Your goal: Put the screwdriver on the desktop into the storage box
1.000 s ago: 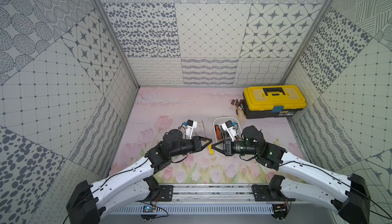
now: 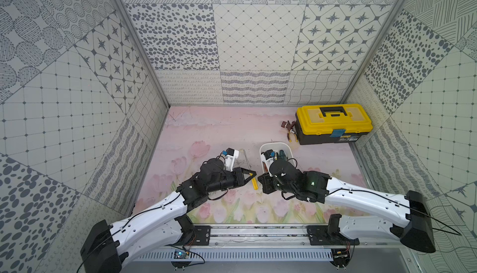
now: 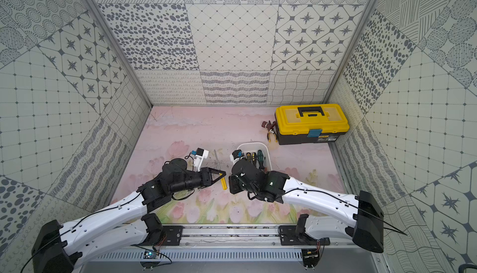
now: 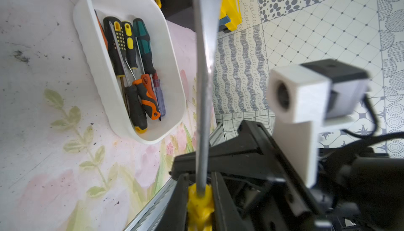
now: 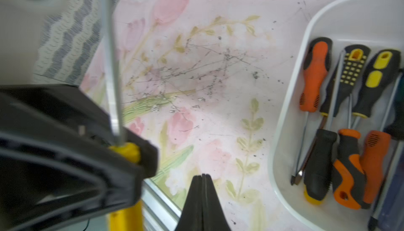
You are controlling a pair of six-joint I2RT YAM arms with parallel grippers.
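A screwdriver with a yellow handle (image 2: 255, 184) and long steel shaft (image 4: 204, 104) is held upright, tilted, in my left gripper (image 2: 251, 174), shut around the handle. My right gripper is shut with nothing between its fingers, pointing down just right of the screwdriver. In the right wrist view a white storage box (image 5: 286, 104) holds several screwdrivers, among them an orange-handled one (image 5: 312, 73); it stands behind my right gripper in both top views.
A yellow toolbox (image 2: 318, 116) stands at the back right, with pliers (image 2: 291, 134) beside it. The back left and middle of the pink floral desktop (image 2: 213, 123) are clear. Patterned walls enclose the desk.
My right gripper has turned downward and its arm has shifted, away from the yellow handle. My left gripper and the screwdriver have moved slightly left.
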